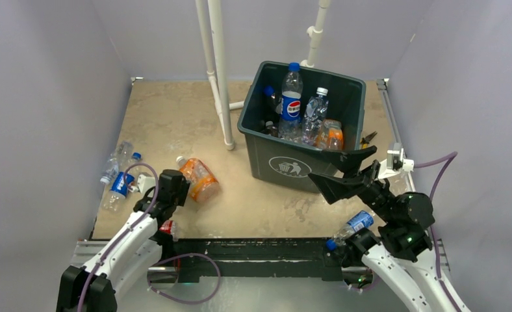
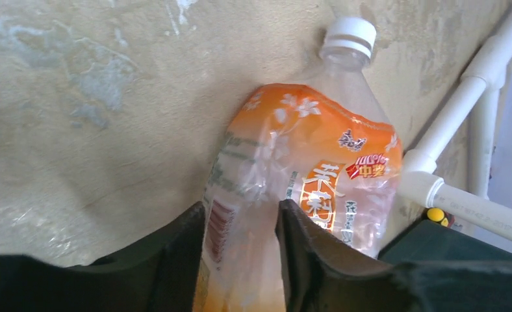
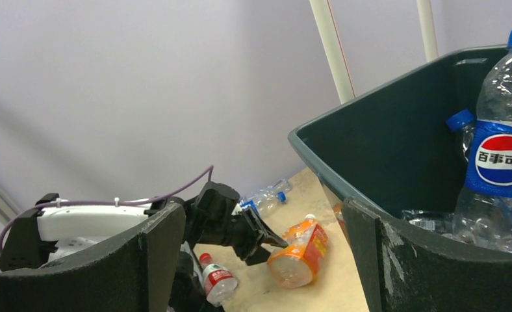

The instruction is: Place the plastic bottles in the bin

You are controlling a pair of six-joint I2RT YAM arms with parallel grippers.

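A crumpled orange-labelled bottle [image 1: 200, 179] lies on the table left of the green bin [image 1: 279, 166]. My left gripper is over its body, part open, fingers either side of the near part. In the right wrist view the same bottle [image 3: 295, 257] is beside that gripper. My right gripper [image 1: 338, 172] stands open and empty at the bin's near right. Several bottles are in the bin, including a tall Pepsi bottle [image 1: 291, 104].
Bottles [image 1: 117, 192] lie at the left, a red-labelled one [image 3: 217, 279] near the left arm, another [image 1: 357, 223] at the right front. White pipes [image 1: 219, 65] stand behind. Pliers [image 1: 366, 141] lie right of the bin.
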